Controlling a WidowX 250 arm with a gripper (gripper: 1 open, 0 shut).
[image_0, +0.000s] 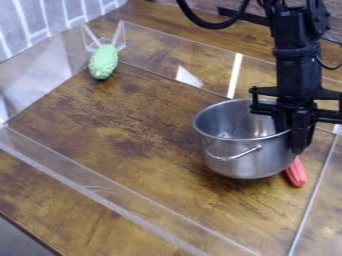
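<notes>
A steel pot with a wire handle stands on the wooden table at the right. My black gripper is down at the pot's right rim; its fingertips are partly hidden, and it looks shut, though whether the rim is between the fingers I cannot tell. A red object lies on the table just right of the pot, partly hidden by it.
A green corn-like toy lies at the back left. Clear plastic walls border the work area on the wooden table. The middle and left of the table are otherwise clear.
</notes>
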